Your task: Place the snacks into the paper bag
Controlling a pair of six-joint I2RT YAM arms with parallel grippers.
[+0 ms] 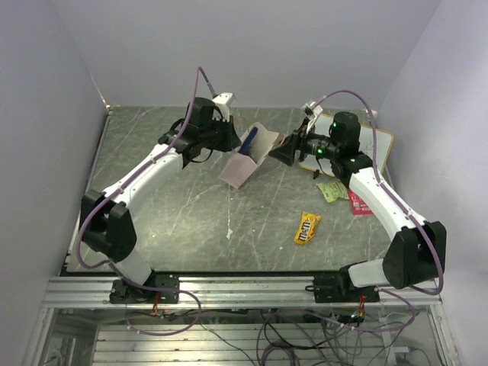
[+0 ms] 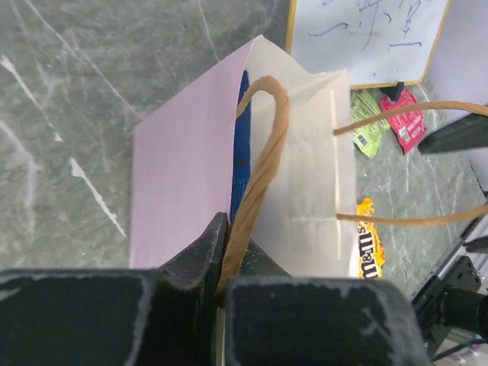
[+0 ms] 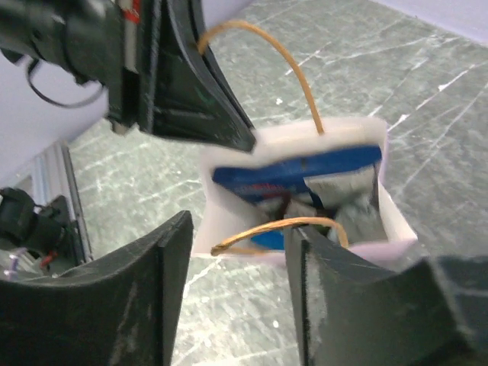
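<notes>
The pale paper bag (image 1: 241, 171) is tilted in the middle of the table, its mouth towards the back right. My left gripper is shut on one of its brown handles (image 2: 263, 171). My right gripper is open beside the mouth, with the other handle (image 3: 278, 223) running loosely across between its fingers. Inside the bag lie a blue packet (image 3: 309, 169) and other wrapped items, partly hidden. A yellow M&M's packet (image 1: 307, 227) rests on the table at front right. Behind it lie a green packet (image 1: 332, 191) and a red packet (image 1: 358, 203).
A whiteboard (image 1: 384, 143) with a yellow frame lies at the back right, partly beneath the right arm. Bare table (image 1: 171, 236) stretches across the left and front. Grey walls stand at the back and sides.
</notes>
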